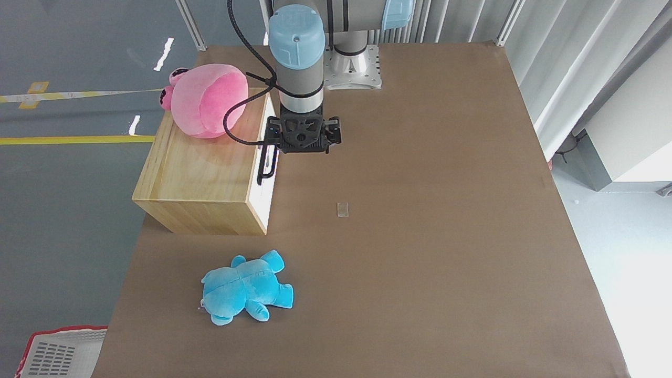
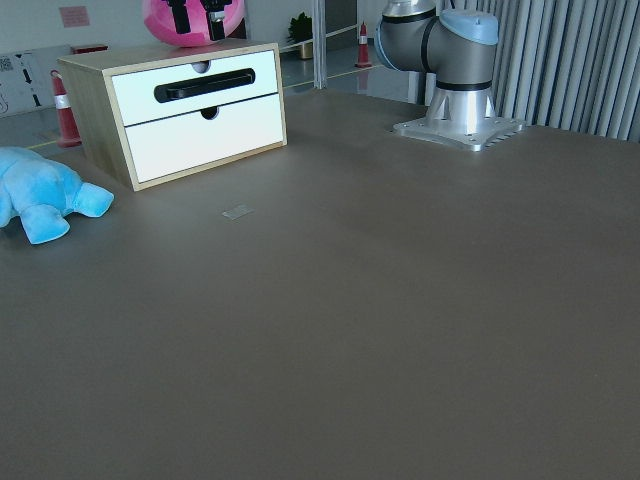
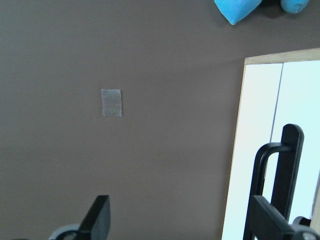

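Observation:
My gripper [image 1: 302,135] hangs above the front edge of the wooden two-drawer cabinet [image 1: 201,176], over the white drawer fronts [image 2: 200,140]. In the wrist view its two fingers [image 3: 97,220] stand wide apart, with no object held between them. A black handle [image 3: 291,150] on the upper drawer sits beneath the right finger. Both drawers appear closed. A pink plush toy [image 1: 205,97] rests on the cabinet top. A blue plush toy [image 1: 245,290] lies on the table near the cabinet's side.
The brown table [image 1: 453,239] is clear to the right of the cabinet, apart from a small transparent patch [image 1: 343,209]. The robot's base plate [image 1: 365,75] stands at the back. A red-rimmed basket [image 1: 63,353] is beside the table at lower left.

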